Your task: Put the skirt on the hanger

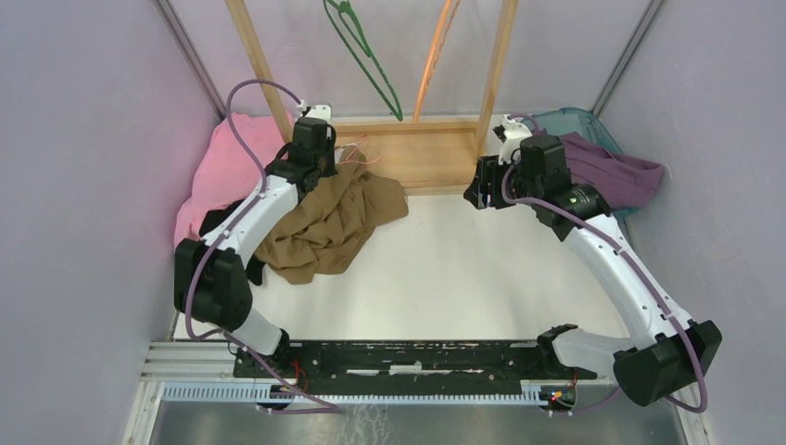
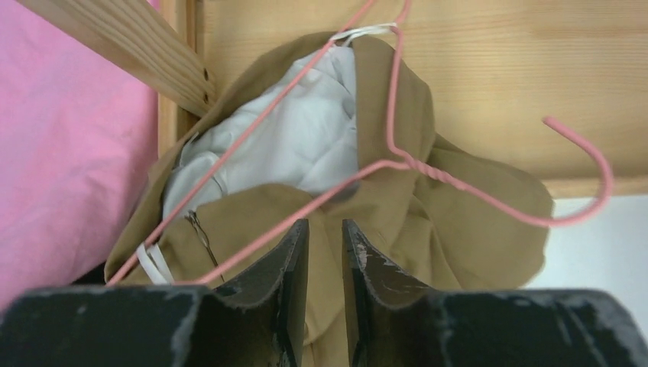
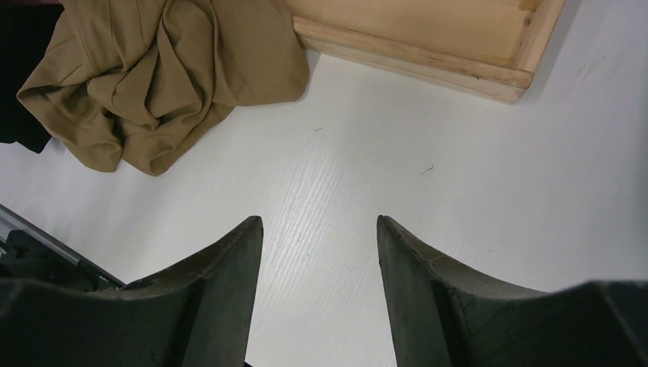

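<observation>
The olive-brown skirt (image 1: 324, 232) lies crumpled at left, with a pale lining (image 2: 283, 130) showing under a pink wire hanger (image 2: 497, 200) that rests on it. My left gripper is part open just above the hanger and skirt, nothing visible held. My right gripper stands open over bare white table, right of the skirt, with nothing between its fingers.
A wooden frame (image 1: 498, 56) with green (image 1: 380, 79) and orange (image 1: 429, 65) hangers stands at the back. Pink cloth (image 1: 222, 162) and black cloth lie left; purple cloth (image 1: 623, 171) in a teal container is right. The middle front is clear.
</observation>
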